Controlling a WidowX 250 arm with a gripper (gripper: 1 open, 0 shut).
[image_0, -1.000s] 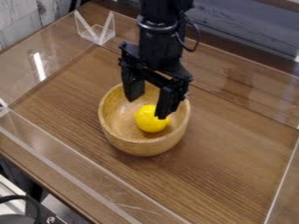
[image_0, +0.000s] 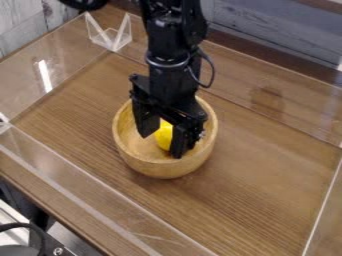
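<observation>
My black gripper (image_0: 164, 115) reaches down from the top into a round light-wood bowl (image_0: 158, 163) in the middle of the table, open, its fingers around a yellow object (image_0: 164, 138) in the bowl. The gripper partly hides the yellow object. Whether the fingers touch it I cannot tell.
The wooden tabletop (image_0: 254, 170) is clear on both sides of the bowl. A pale wall (image_0: 274, 30) runs along the back. Clear plastic pieces stand at the upper left and left edge. A dark cable lies at the lower left.
The gripper has come down and a little to the left, lower over the yellow object in the bowl, which is now more hidden.
</observation>
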